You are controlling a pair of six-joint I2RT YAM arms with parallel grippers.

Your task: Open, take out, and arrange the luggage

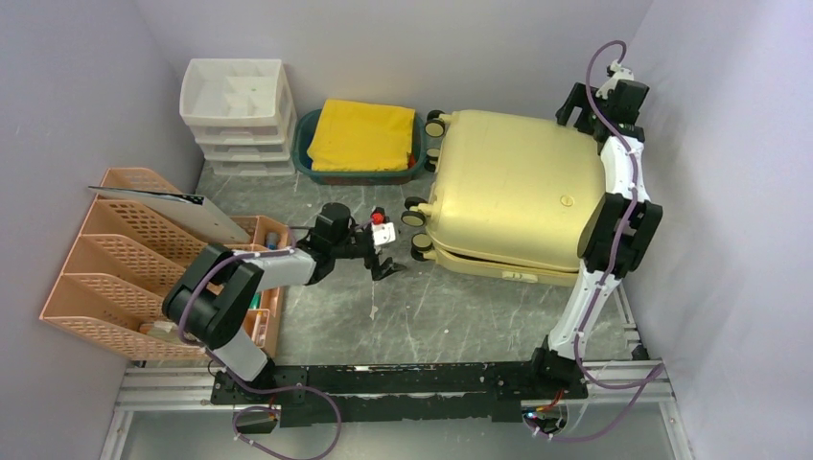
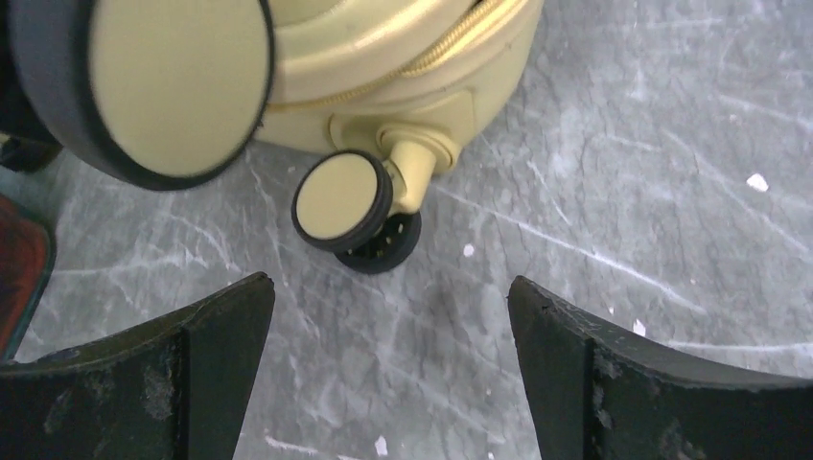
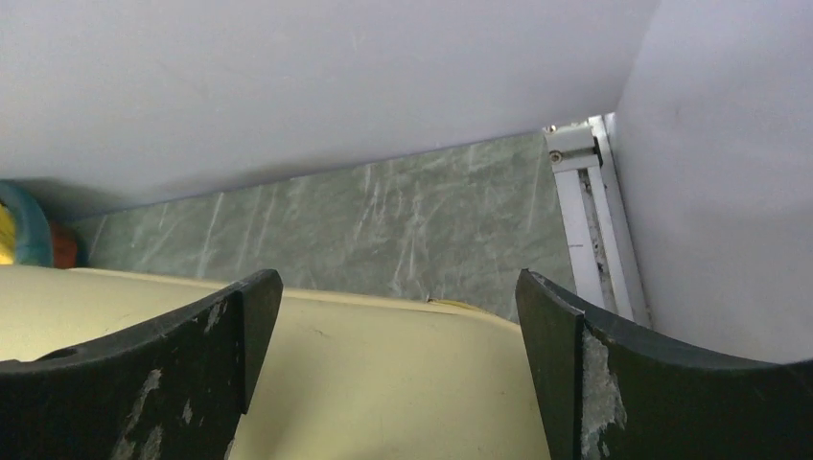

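Observation:
The yellow suitcase (image 1: pixel 508 192) lies flat on the floor with its wheels pointing left. A narrow gap shows between lid and base along its front side, near the latch (image 1: pixel 519 276). Just left of the front wheels, my left gripper (image 1: pixel 382 248) stands open and empty. In the left wrist view a suitcase wheel (image 2: pixel 337 195) sits beyond its spread fingers (image 2: pixel 216 369). Near the suitcase's back right corner is my right gripper (image 1: pixel 569 105), open with nothing gripped. The suitcase lid (image 3: pixel 383 374) shows below and between its fingers in the right wrist view.
Behind the left arm stands a teal basket (image 1: pixel 301 144) with a yellow cloth (image 1: pixel 360 135). White drawers (image 1: pixel 240 129) are at the back left, an orange organizer (image 1: pixel 105 249) at the left. Floor (image 1: pixel 422 326) in front of the suitcase is clear; walls close in behind and right.

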